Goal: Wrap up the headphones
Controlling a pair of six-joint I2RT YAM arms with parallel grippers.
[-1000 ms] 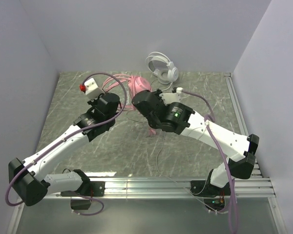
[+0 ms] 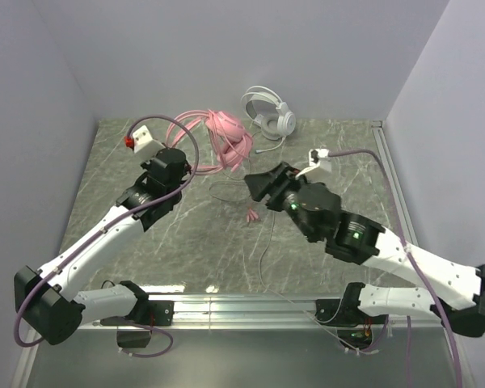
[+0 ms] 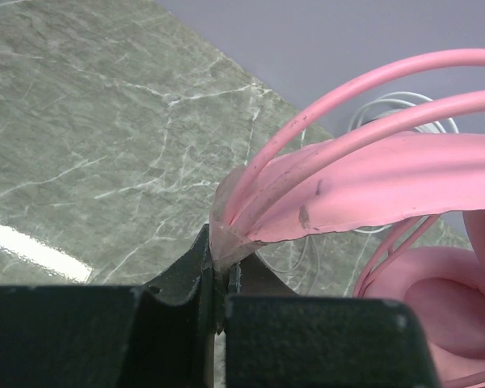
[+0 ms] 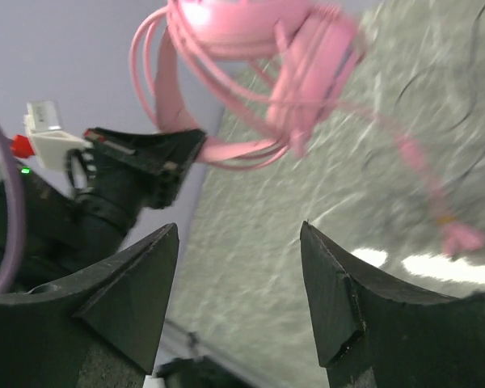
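The pink headphones point(image 2: 225, 129) are held raised toward the back centre, cable loops around the headband point(image 3: 372, 186). My left gripper is shut on the headband with its cable strands at one side. My right gripper stands open below and right of the headphones in the top view, with nothing between its fingers; in its wrist view a pink plug end point(image 4: 461, 237) dangles or lies beyond it, blurred.
White headphones point(image 2: 279, 121) stand at the back by the wall, with a cable. Thin grey wires lie on the marble surface point(image 2: 331, 242). The left and front of the surface are clear.
My right gripper has pulled back from the pink headphones, down and to the right. My left gripper has moved slightly back and left since a second ago.
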